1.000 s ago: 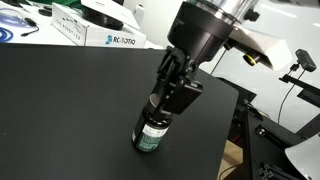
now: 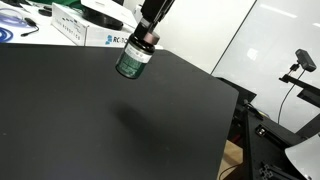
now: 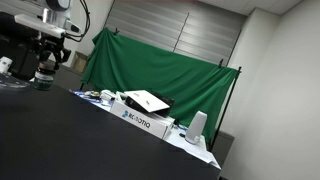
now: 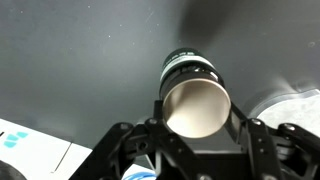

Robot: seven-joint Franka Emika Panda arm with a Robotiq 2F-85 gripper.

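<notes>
A dark bottle [image 2: 132, 60] with a green and white label hangs tilted above the black table, its shadow falling on the surface below. My gripper [image 2: 150, 32] is shut on its top end, partly cut off by the upper edge of the first exterior view. From the wrist, the bottle's pale orange-brown cap [image 4: 196, 107] faces the camera, with the gripper around it. In the second exterior view the bottle [image 3: 43, 76] shows small at the far left under the gripper [image 3: 47, 62].
A white Robotiq box [image 2: 88, 28] with a white and black item on top stands at the back of the table [image 2: 60, 110]. Cables [image 2: 15, 22] lie at the back left. The table's middle and front are clear.
The bottle has risen off the table in my gripper and moved toward the back and slightly left. It has gone from nearly upright to tilted.
</notes>
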